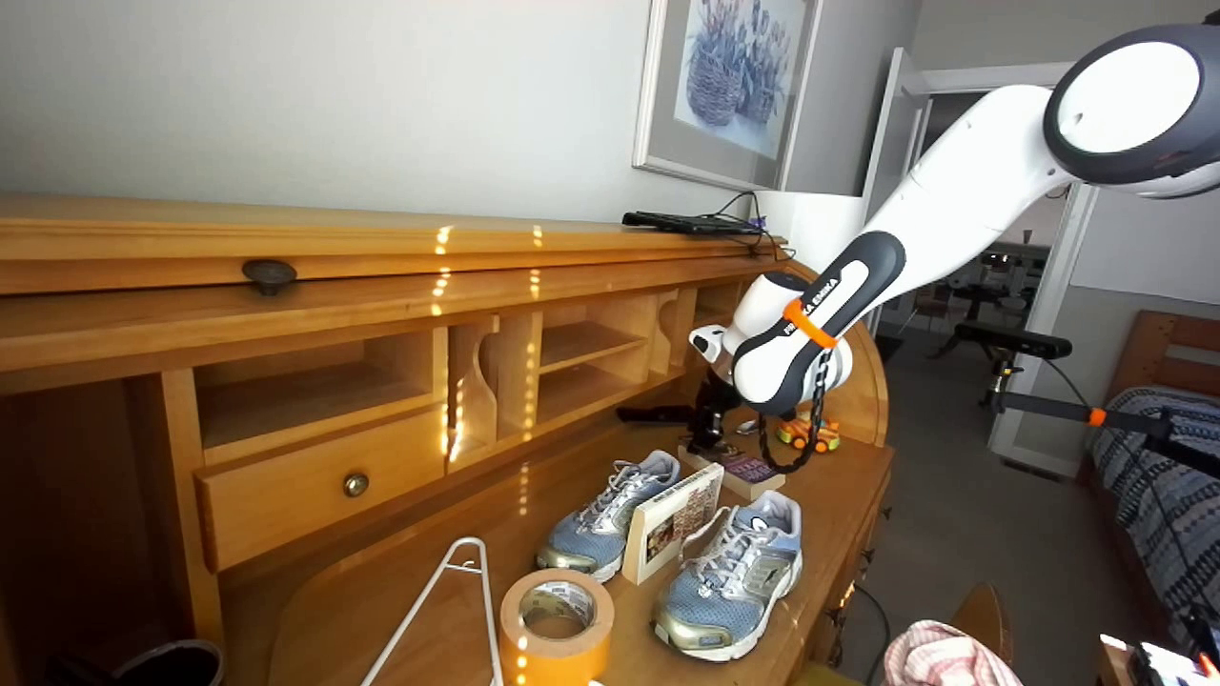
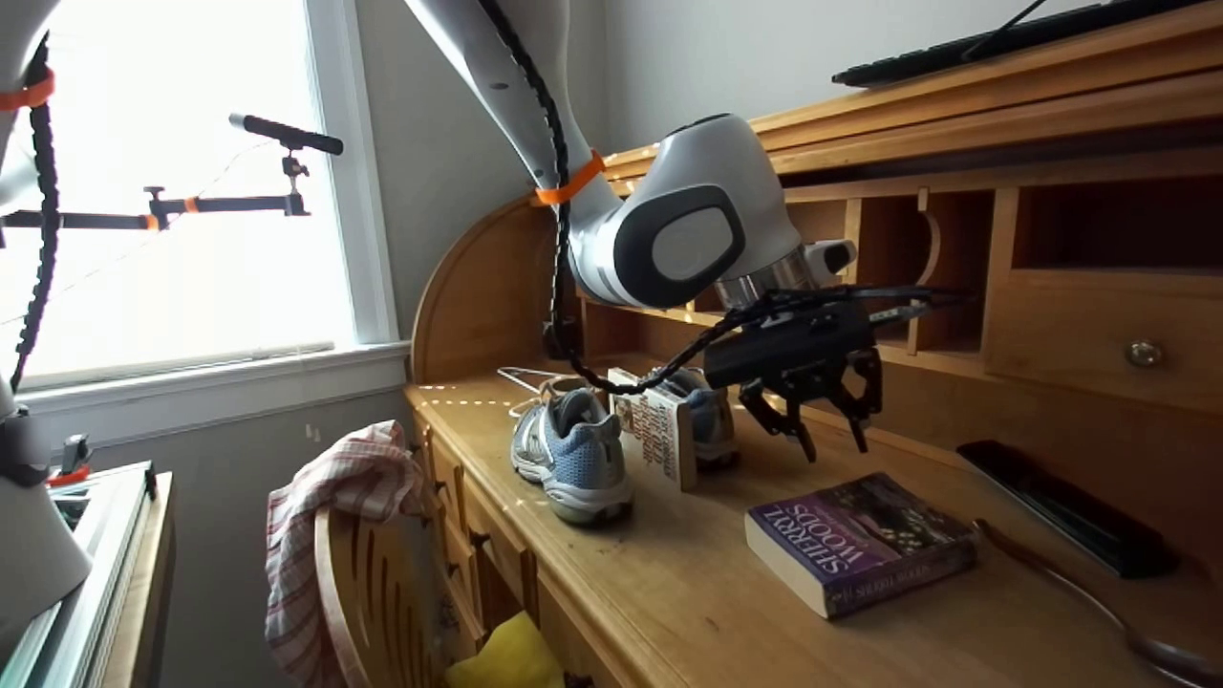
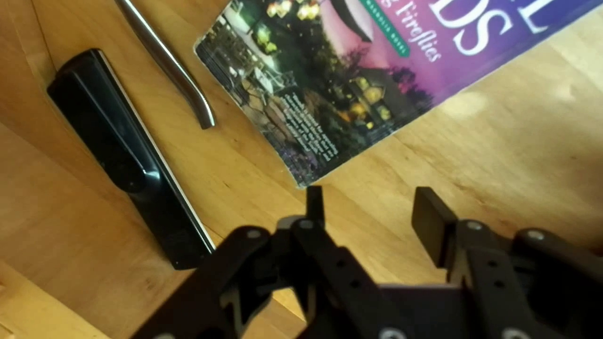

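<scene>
My gripper (image 2: 834, 449) hangs above the desk with its fingers apart and only bare wood seen between them. In the wrist view the gripper is just past a corner of a purple paperback (image 3: 373, 73). That paperback (image 2: 860, 539) lies flat on the desk, lower than the fingers and clear of them. A black, elongated object (image 3: 127, 158) rests to the left of the fingers, near a curved metal handle (image 3: 178, 79). Two blue-grey running shoes (image 1: 732, 577) (image 1: 612, 514) stand with an upright book (image 1: 675, 524) between them.
A tape roll (image 1: 557, 629) and a white hanger (image 1: 452, 606) lie at the desk's near end in the first exterior view. A toy vehicle (image 1: 808, 433) sits at the far end. Cubbyholes (image 1: 589, 343) line the desk's back. A chair (image 2: 378, 573) stands by the front edge.
</scene>
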